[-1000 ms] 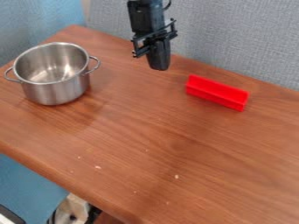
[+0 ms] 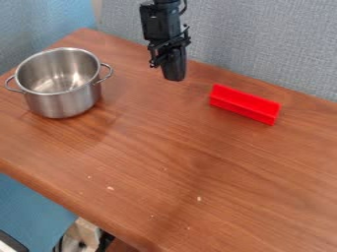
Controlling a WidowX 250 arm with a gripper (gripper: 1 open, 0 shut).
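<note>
A black gripper [image 2: 172, 70] hangs from the top of the view over the back of the wooden table, shut, with nothing visible between its fingers. To its left stands a steel pot [image 2: 59, 95] with two side handles. A red block [image 2: 245, 103] lies on the table to the right of the gripper, apart from it.
The wooden table [image 2: 184, 177] is bare across its middle and front. Grey textured walls [image 2: 277, 44] close off the back, with a bluish wall at the left. Some partly hidden items sit below the table's edge at the bottom left.
The gripper has shifted very slightly to the left. The pot and red block have not moved.
</note>
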